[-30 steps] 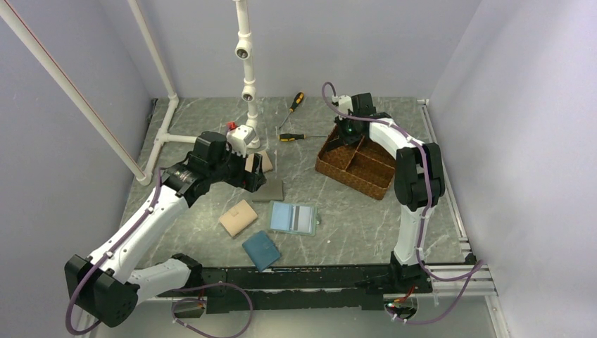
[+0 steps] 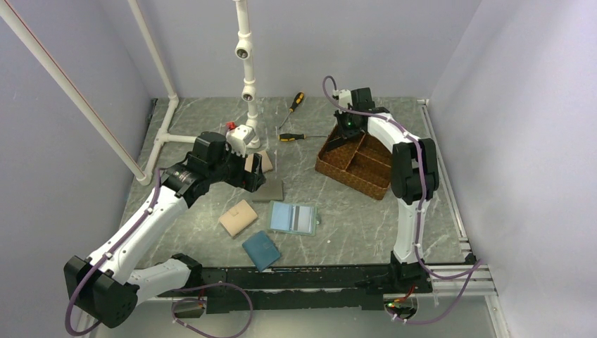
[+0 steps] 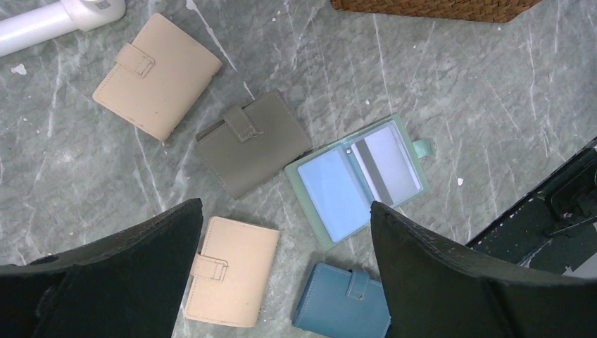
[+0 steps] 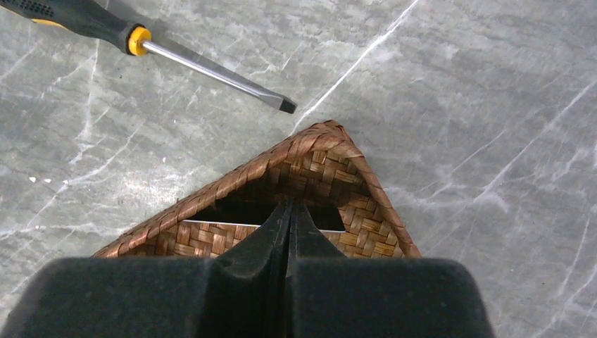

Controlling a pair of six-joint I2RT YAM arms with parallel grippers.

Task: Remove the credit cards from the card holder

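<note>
My right gripper is shut over a corner compartment of the woven basket [image 4: 376,201], where a dark flat card [image 4: 327,220] lies partly behind its fingertips; I see nothing held. My left gripper stands open above the table. Beneath it lie an open mint card holder [image 3: 331,193] with clear sleeves, and closed holders in beige [image 3: 158,77], grey [image 3: 257,151], beige again [image 3: 232,282] and dark blue [image 3: 338,303].
Two screwdrivers [image 2: 292,137] lie left of the basket and behind it, beside a white pipe post [image 2: 250,105]. Bare table [image 2: 359,232] is free in front of the basket.
My right arm has shifted slightly over the basket's back compartment. The left arm and the card holders are unchanged.
</note>
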